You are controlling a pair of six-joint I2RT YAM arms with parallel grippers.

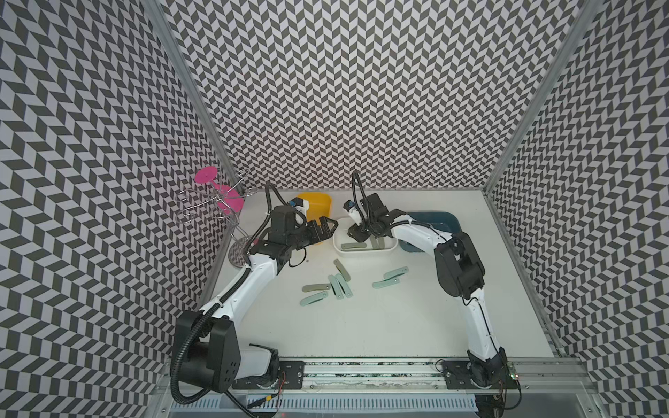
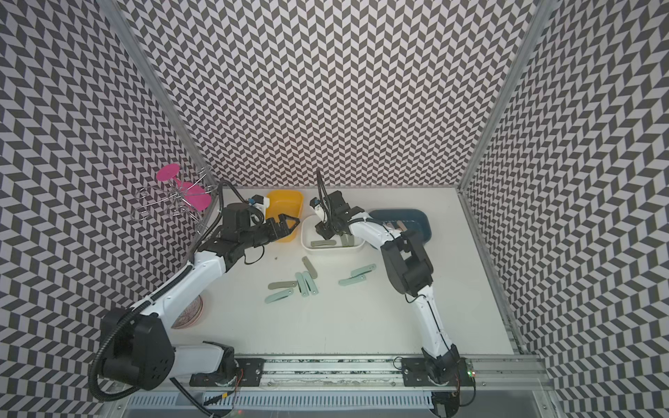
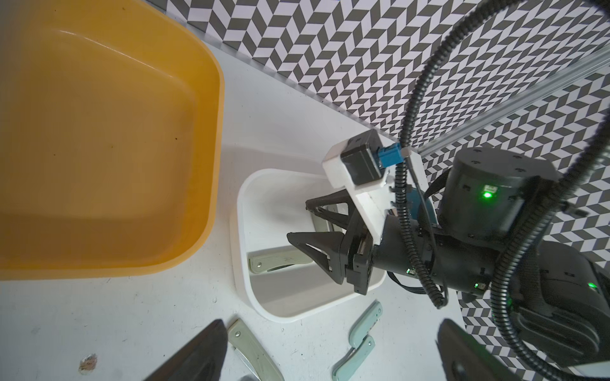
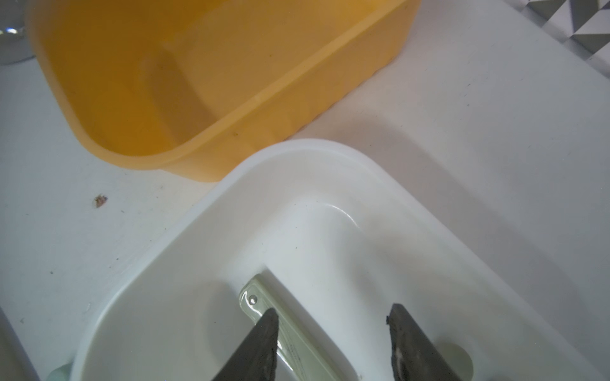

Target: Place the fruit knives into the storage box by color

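Observation:
My right gripper is open inside the white box (image 4: 298, 150), above a grey-green knife (image 4: 293, 336), with nothing held. Another knife (image 3: 321, 221) lies in that box, partly hidden by the gripper. My left gripper (image 1: 326, 228) hangs open and empty near the yellow box (image 3: 211, 127) and the white box. Several folded knives lie loose on the table in front: grey-green ones (image 1: 340, 269) (image 1: 315, 287) and pale teal ones (image 1: 313, 298) (image 1: 395, 272).
A dark blue box (image 2: 418, 228) with some contents stands right of the white box, partly behind the right arm. A metal rack with pink discs (image 1: 229, 198) stands at the left. The front of the table (image 1: 418, 327) is clear but for the knives and a round pinkish dish at the left, partly behind the left arm.

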